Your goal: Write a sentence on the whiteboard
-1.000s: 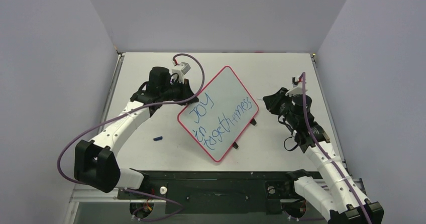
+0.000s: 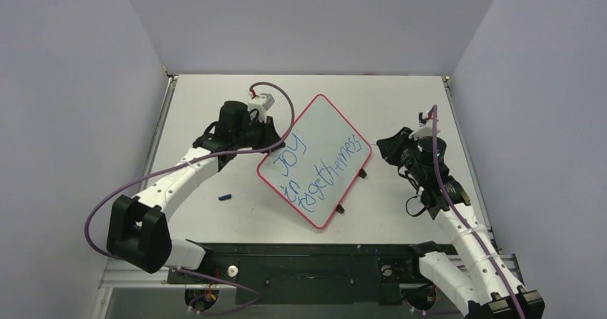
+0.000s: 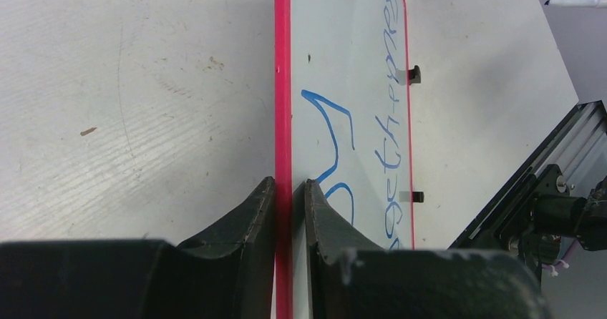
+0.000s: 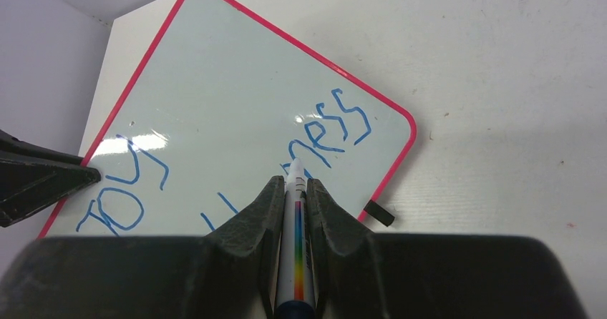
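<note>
The whiteboard [image 2: 322, 129], red-rimmed and turned cornerwise, carries blue handwriting that reads "Joy in togetherness", with the word "in" partly unclear. My left gripper straddles its red rim at the left, one finger on each side; whether the fingers press on it is hard to see. In the right wrist view, a white marker [image 4: 289, 222] with a rainbow stripe is clamped in my right gripper. Its uncapped dark tip shows in the left wrist view, where the marker [image 3: 572, 1] is apart from the board. From above, my right gripper [image 2: 381, 146] is just right of the board's right corner.
A small blue cap [image 2: 225, 197] lies on the white table [image 2: 200, 111], left of the board. Two black clips [image 2: 362, 174] stick out from the board's lower right edge. Table space behind the board and at its front right is bare.
My left gripper moved slightly right and down; the right barely moved.
</note>
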